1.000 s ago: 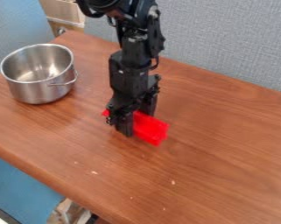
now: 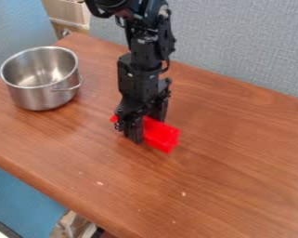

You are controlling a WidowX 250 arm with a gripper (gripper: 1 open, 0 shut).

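Observation:
My black gripper (image 2: 136, 126) reaches down from the top centre onto a red block (image 2: 161, 136) lying on the wooden table and is shut on it. The block sticks out to the right of the fingers, with a small red bit showing at their left; the rest is hidden behind them.
A steel pot (image 2: 41, 79) stands on the table (image 2: 219, 186) at the left, apart from the gripper. The table's right and front areas are bare. Its left edge drops to a blue surface, and a grey wall runs along the back.

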